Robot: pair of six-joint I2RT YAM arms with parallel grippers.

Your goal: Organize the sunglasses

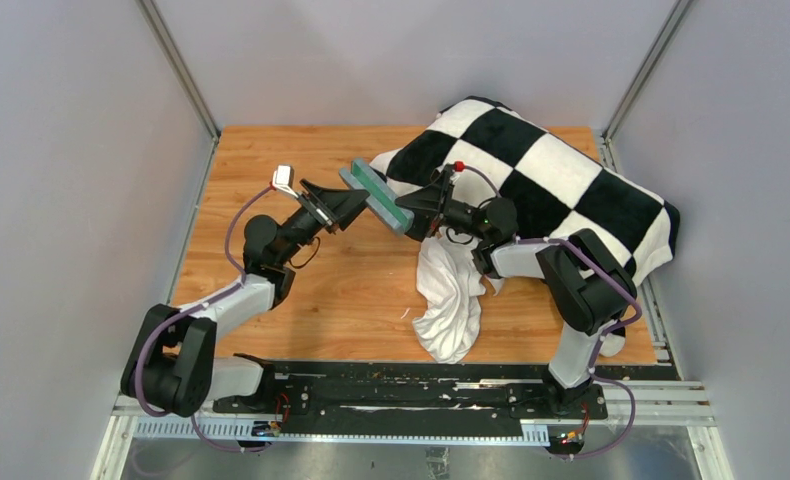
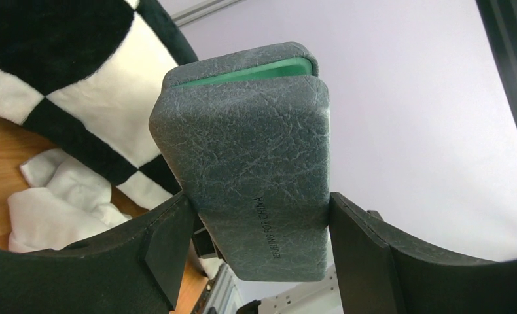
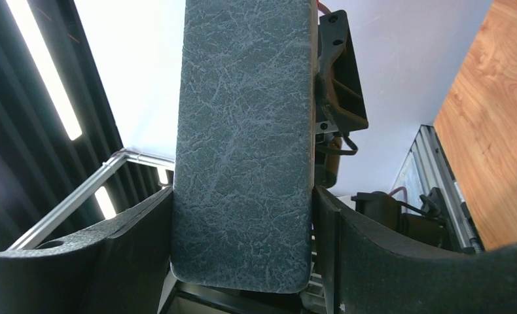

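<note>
A grey-blue glasses case (image 1: 378, 197) with a marbled surface is held up between the two arms. Its lid has parted, and a strip of green lining (image 2: 269, 70) shows at the seam. My left gripper is shut on one half, which bears small dark lettering, with a finger against each side. From the other side, my right gripper grips the case's plain face, its fingers touching both edges. What lies inside the case is hidden, and I can make out no sunglasses.
A black-and-white checkered cushion (image 1: 527, 157) covers the back right of the wooden table (image 1: 361, 300). A crumpled white cloth (image 1: 448, 300) lies in front of it, below my right gripper. The table's left side is clear.
</note>
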